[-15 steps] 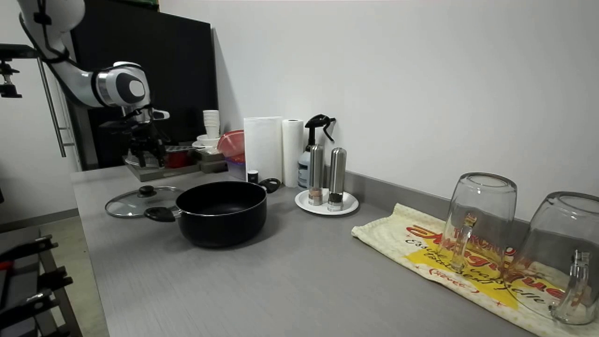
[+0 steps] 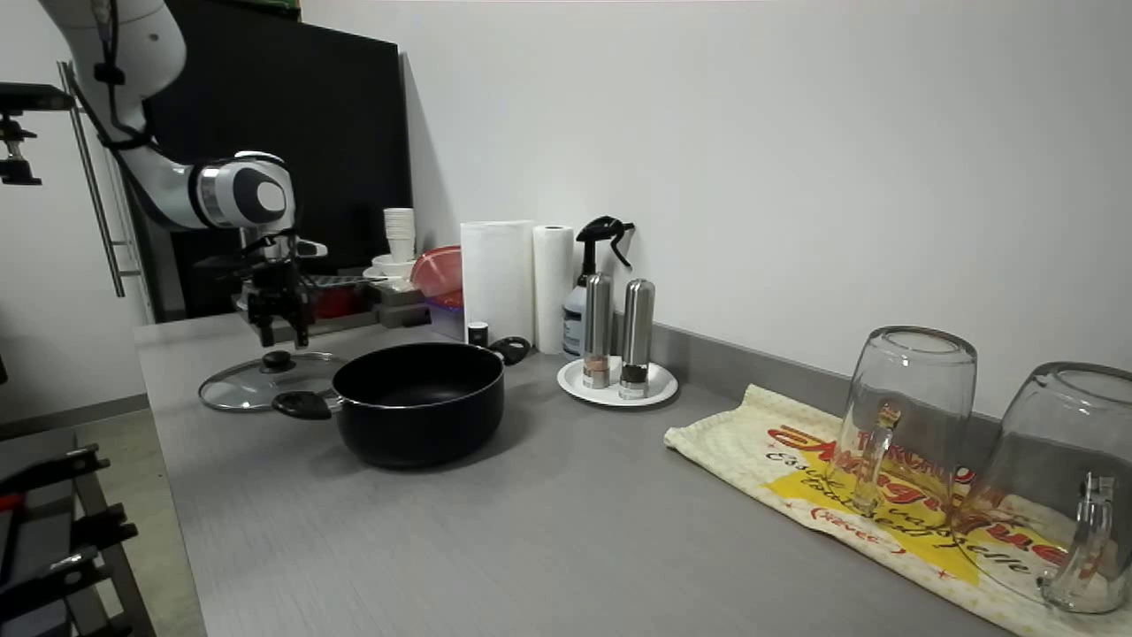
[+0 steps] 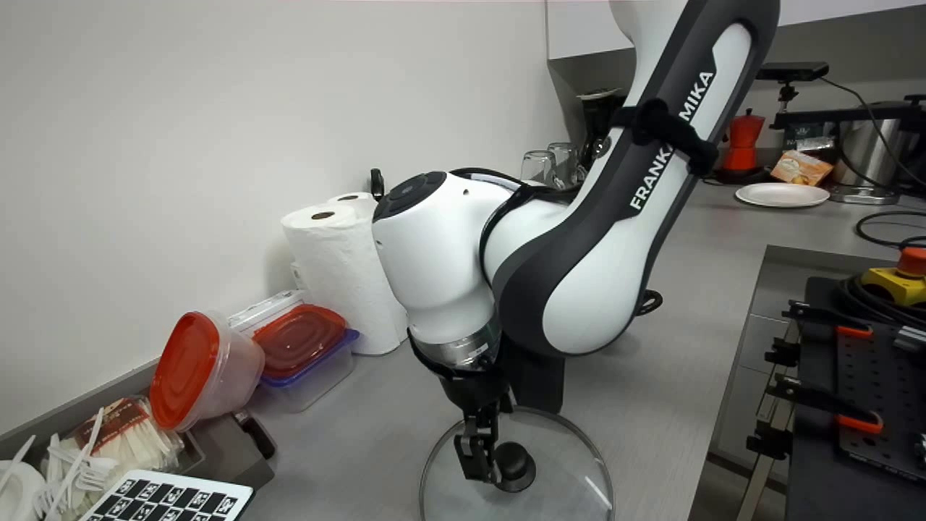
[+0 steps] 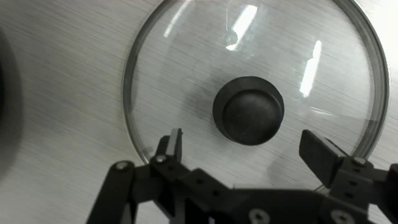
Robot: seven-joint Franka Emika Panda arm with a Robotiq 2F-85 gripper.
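Observation:
A round glass lid (image 2: 235,388) with a metal rim lies flat on the counter, left of a black two-handled pot (image 2: 419,435). Its black knob (image 4: 252,116) points up at the middle. Close above the lid, my gripper (image 2: 284,341) points down with its fingers wide apart. In the wrist view the knob appears just beyond the gap between the two fingers, and nothing is between them. The pot stands without a cover; its inside looks dark and empty from here. In exterior view 2 the gripper partly covers the lid.
Two shakers (image 2: 634,340) stand on a white plate (image 2: 670,384) by the wall. Paper towel rolls (image 2: 496,281), a spray bottle (image 2: 574,318) and plastic boxes (image 3: 299,347) line the back. Upturned glass mugs (image 2: 913,414) rest on a cloth (image 2: 732,430) at right. The counter's front is clear.
My arm has come down, bringing the gripper lower over the lid's knob. The lid and the pot have stayed where they were.

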